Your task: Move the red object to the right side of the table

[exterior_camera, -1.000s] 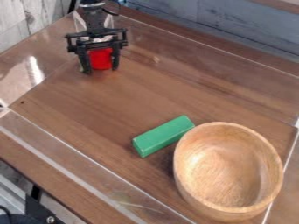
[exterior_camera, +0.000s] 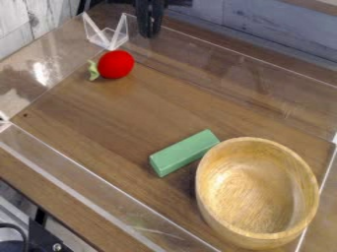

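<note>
The round red object, with a green stem-like bit on its left, rests on the wooden table toward the far left. Beyond it and a little to the right, the dark gripper shows only in part at the top edge. A gap separates the fingers from the red object. Whether they are open or shut is too small and dark to tell, and the rest of the arm is out of view.
A clear, white-edged item stands just behind the red object. Nearer the front right are a green block and a large wooden bowl. Bare table fills the middle and far right, with a grey wall behind.
The fingers of my gripper closed at the red object but did not get hold of it. My gripper has gone from around the red object up and slightly right, away from it. The red object stays in about the same spot, and the clear item behind it now shows.
</note>
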